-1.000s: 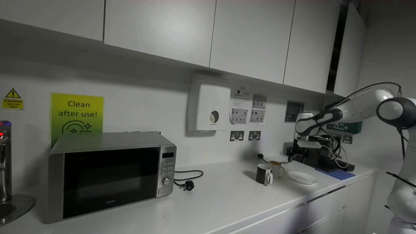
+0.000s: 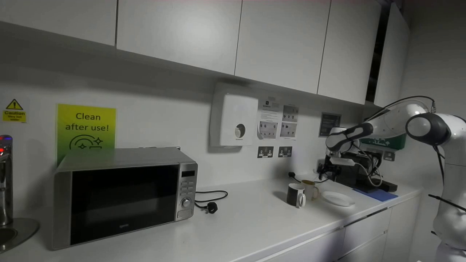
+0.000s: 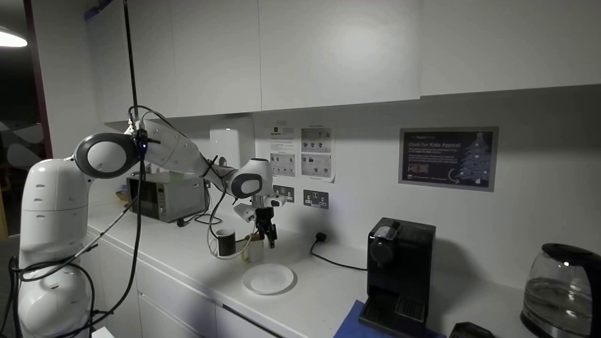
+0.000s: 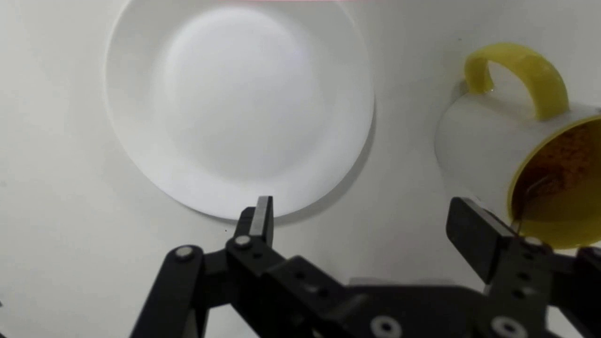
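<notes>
A white mug with a yellow handle and yellow inside (image 4: 484, 146) stands upright on the counter, something reddish-brown at its bottom. Left of it in the wrist view lies an empty white plate (image 4: 242, 96). My gripper is open above the counter, its fingers wide apart and only bare counter showing between them. The right finger (image 4: 473, 236) overlaps the mug's near side in this view; whether they touch I cannot tell. From the second exterior view, the gripper (image 3: 271, 245) hangs at the wall side of the yellow mug (image 3: 254, 250).
A black mug with a white handle (image 2: 295, 195) stands close beside the yellow one. A coffee machine (image 3: 398, 270) sits on a blue mat (image 3: 349, 321), with a glass kettle (image 3: 558, 293) to its right. Clear counter stretches toward the microwave (image 2: 124, 196).
In the first exterior view my arm and gripper have shifted left and slightly lower, closer to the mugs. The mugs and plate have stayed put.
</notes>
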